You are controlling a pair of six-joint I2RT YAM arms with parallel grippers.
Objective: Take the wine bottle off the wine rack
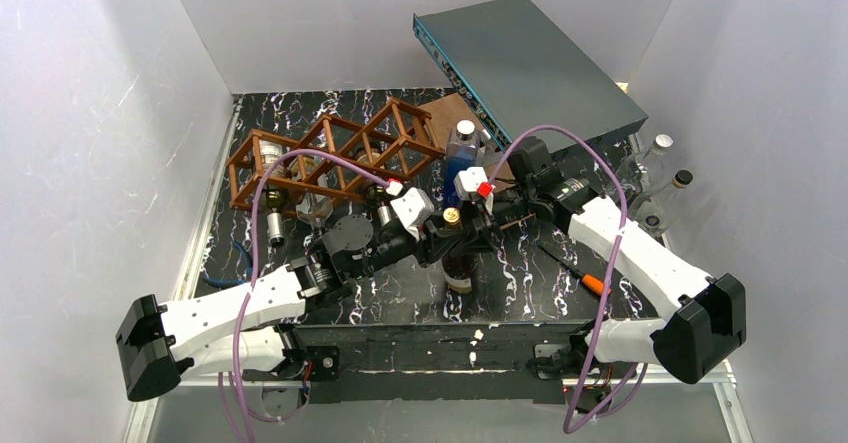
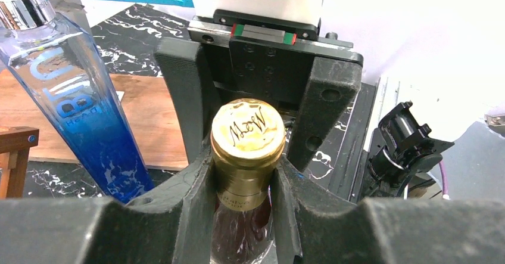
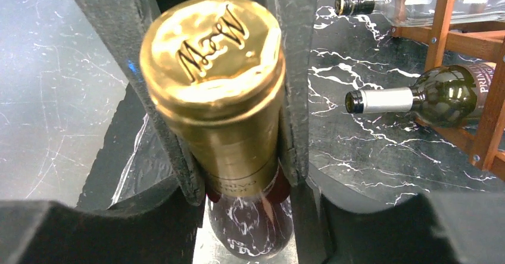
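A dark wine bottle (image 1: 459, 273) with a gold cap stands close to upright near the table's front middle. My left gripper is shut on its neck, a finger on each side below the cap. From the opposite side, my right gripper is shut on the neck too; the two sets of fingers overlap in both wrist views. The bottle's gold cap (image 3: 211, 55) shows clear above the fingers. Left of it in the top view, the wooden wine rack (image 1: 335, 153) holds other bottles, including a green one (image 3: 449, 94).
A blue bottle (image 1: 461, 163) stands just behind the grippers. Behind it is a large dark box (image 1: 530, 73). Clear bottles (image 1: 655, 183) stand at the right wall, and an orange-handled screwdriver (image 1: 592, 283) lies at right. Front-left table surface is mostly clear.
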